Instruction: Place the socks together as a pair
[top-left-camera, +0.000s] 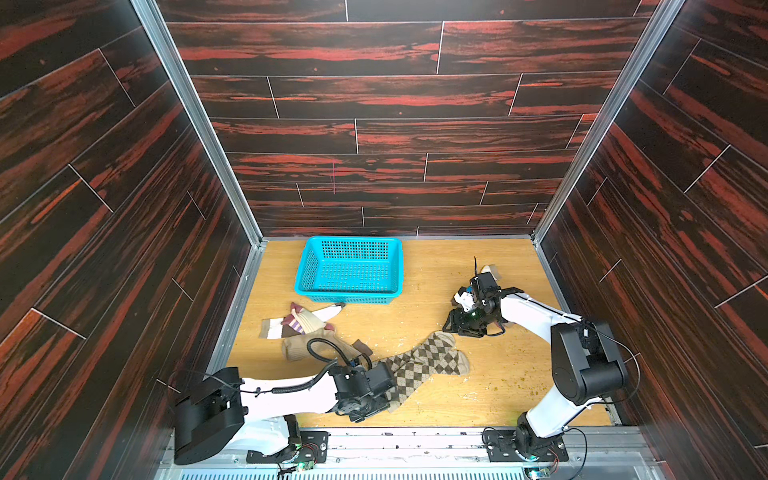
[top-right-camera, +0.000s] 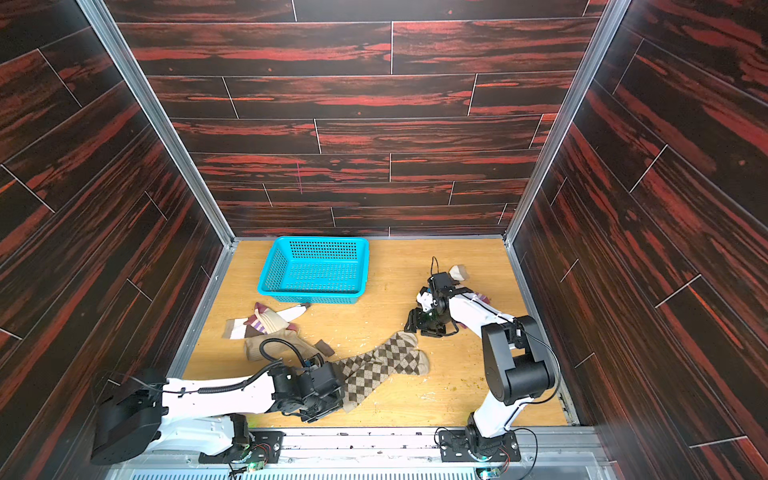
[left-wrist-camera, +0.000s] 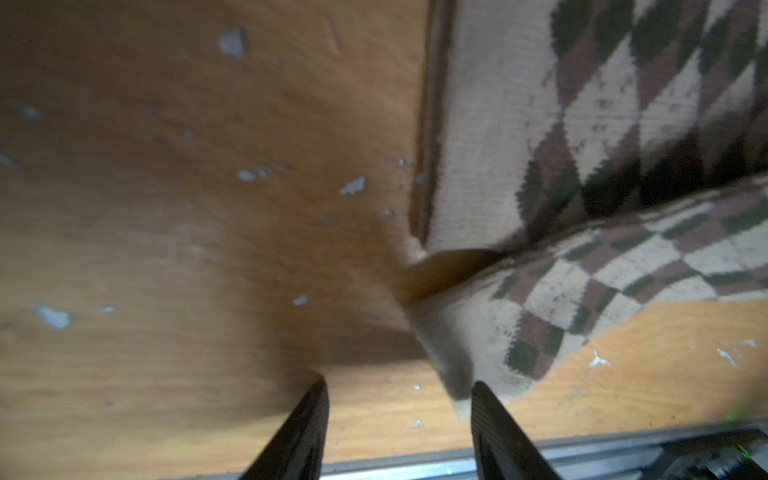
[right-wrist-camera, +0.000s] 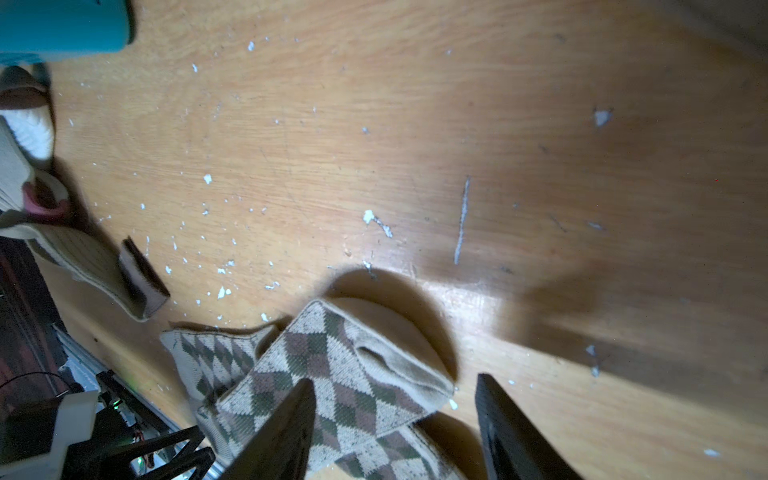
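Two brown argyle socks lie crossed and overlapping in the middle front of the table, one end folded back in the left wrist view. My left gripper hovers low at their front-left end, fingers apart, a sock tip just beside the right finger. My right gripper is over the socks' far end, fingers apart, with nothing seen held between them.
A blue basket stands at the back left. Other striped, white and tan socks lie left of centre. More socks are partly hidden behind the right arm. The back middle is clear.
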